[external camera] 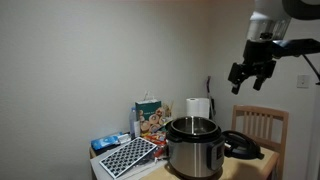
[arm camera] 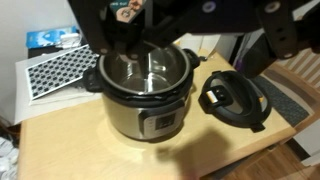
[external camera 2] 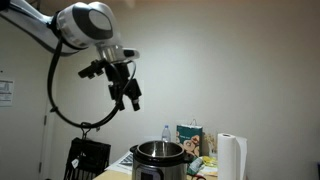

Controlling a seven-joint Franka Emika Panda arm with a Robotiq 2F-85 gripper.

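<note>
High above the table, my gripper (external camera: 247, 84) hangs open with nothing between its fingers; in exterior view 2 the gripper (external camera 2: 127, 105) is likewise empty. Below it stands a steel and black pressure cooker (external camera: 195, 152), upright and uncovered. Its shiny inner pot (arm camera: 150, 70) looks empty in the wrist view, though dark gripper parts hide some of the rim. The black lid (arm camera: 235, 98) lies on the table to the right of the cooker, apart from it.
A black-and-white perforated board (external camera: 125, 157) lies left of the cooker, near a blue box (external camera: 108, 142). Behind are a printed bag (external camera: 150, 115) and a paper towel roll (external camera 2: 231, 157). The wooden table (arm camera: 65, 140) is bare in front of the cooker. A wooden chair (external camera: 262, 114) stands beyond.
</note>
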